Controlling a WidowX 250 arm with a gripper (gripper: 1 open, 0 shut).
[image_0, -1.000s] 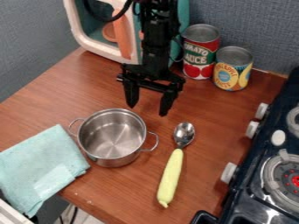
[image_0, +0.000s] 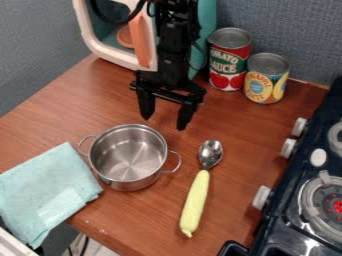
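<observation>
My black gripper (image_0: 166, 110) hangs over the wooden table above and behind the steel pot (image_0: 128, 156), its fingers spread open with nothing visible between them. The two-handled pot stands empty. To its right lies a metal spoon (image_0: 210, 154) with a thick pale yellow handle (image_0: 195, 203). At the back right stand a tomato can (image_0: 229, 64) and a yellow-labelled can (image_0: 265, 82).
A light blue cloth (image_0: 40, 195) lies at the front left edge. A black stove (image_0: 301, 230) borders the table on the right. A teal-and-white appliance (image_0: 107, 35) stands behind the arm. The table's back left part (image_0: 67, 110) is clear.
My gripper has shifted slightly over the last second; the objects on the table have not moved.
</observation>
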